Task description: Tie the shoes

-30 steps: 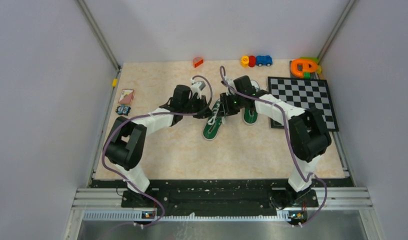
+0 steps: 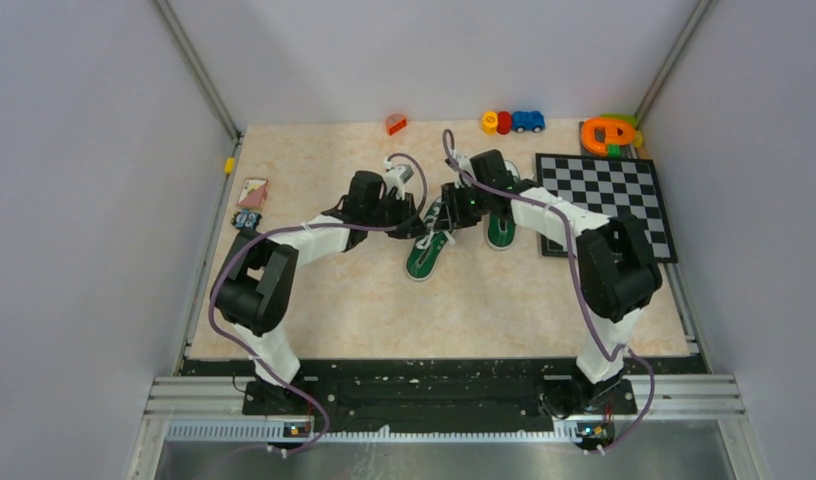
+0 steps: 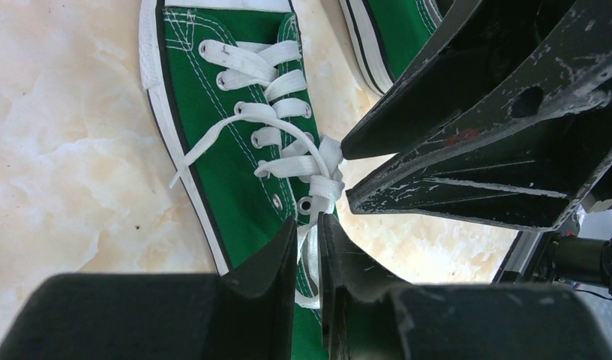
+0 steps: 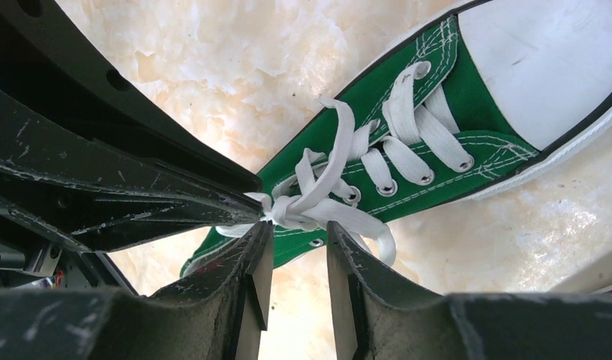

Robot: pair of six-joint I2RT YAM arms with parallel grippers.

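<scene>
A green shoe (image 2: 420, 262) with white laces lies mid-table, both grippers over it. The laces (image 3: 327, 187) meet in a knot beside the eyelets, with a flat loop (image 4: 382, 240) and a loose end (image 4: 340, 135) coming out of it. My left gripper is slightly open, with lace showing in the narrow gap; whether it touches the fingers I cannot tell. Wider apart are the fingers of my right gripper, close to the knot, with lace visible beyond the gap. The second green shoe (image 2: 501, 232) lies to the right, partly under the right arm.
A checkered board (image 2: 607, 205) lies at the right. Toys stand along the back, among them a blue car (image 2: 527, 121) and a red block (image 2: 395, 124). Small items (image 2: 252, 192) sit at the left edge. The front of the table is clear.
Both arms have shifted very slightly to the right over the last second. The lace end beneath the right gripper now points a little more to the right. The shoes stay in place.
</scene>
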